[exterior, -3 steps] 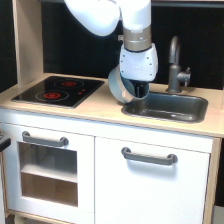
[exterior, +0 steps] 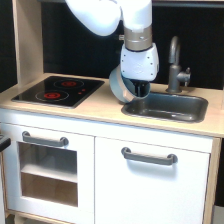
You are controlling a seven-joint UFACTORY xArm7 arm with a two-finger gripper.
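Observation:
My white arm reaches down from the top of the picture, and its dark gripper (exterior: 140, 89) is over the left end of the sink. A grey-blue round object (exterior: 119, 86), like a bowl or pot, stands tilted on its side against the gripper's left side. It overlaps the fingers, which are small and dark, so whether they grip its rim cannot be told.
The dark sink (exterior: 188, 106) is set into the wooden counter (exterior: 95, 112), with a grey metal tap (exterior: 175, 65) behind it. To the left lies a black stove top (exterior: 58, 91) with red rings. White cabinet doors (exterior: 150, 190) are below.

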